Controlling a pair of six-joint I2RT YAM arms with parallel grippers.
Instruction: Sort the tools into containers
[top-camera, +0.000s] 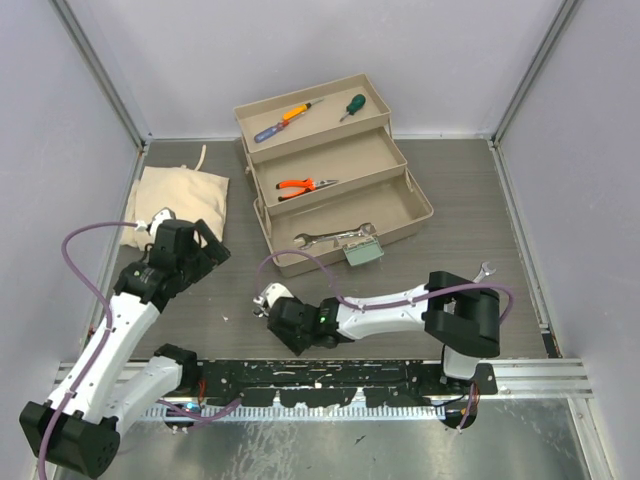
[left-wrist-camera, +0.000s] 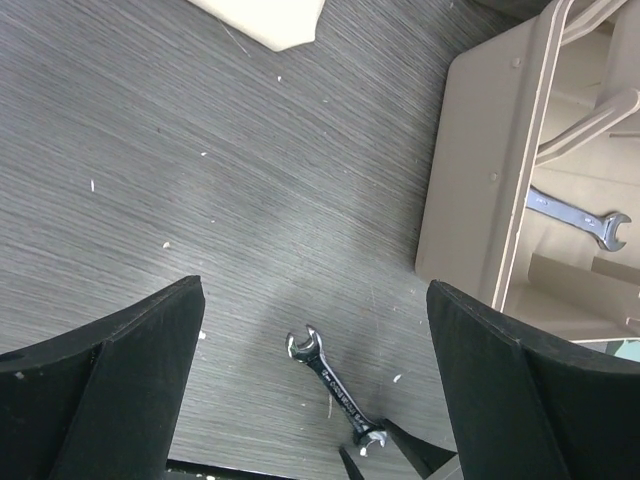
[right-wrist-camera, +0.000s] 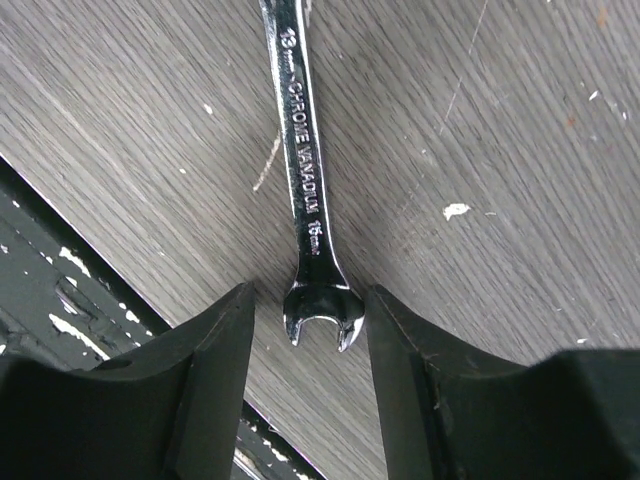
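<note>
A dark chrome wrench (right-wrist-camera: 305, 170) lies flat on the table, its lettered shank filling the middle of the right wrist view. My right gripper has its fingertips either side of the wrench's near open end; the fingers are part open, with a gap on the left side. In the left wrist view the same wrench (left-wrist-camera: 335, 385) shows at bottom centre, beneath my left gripper, which stands wide open and empty. The top view hides most of the wrench under the right arm. The toolbox's front tray (top-camera: 412, 212) holds another wrench (top-camera: 335, 235).
Orange pliers (top-camera: 303, 187) lie in the middle tray, several screwdrivers in the back tray (top-camera: 325, 123). A beige cloth bag (top-camera: 170, 195) rests at left, and a small green box (top-camera: 363, 251) hangs at the toolbox front. Table at right is mostly clear.
</note>
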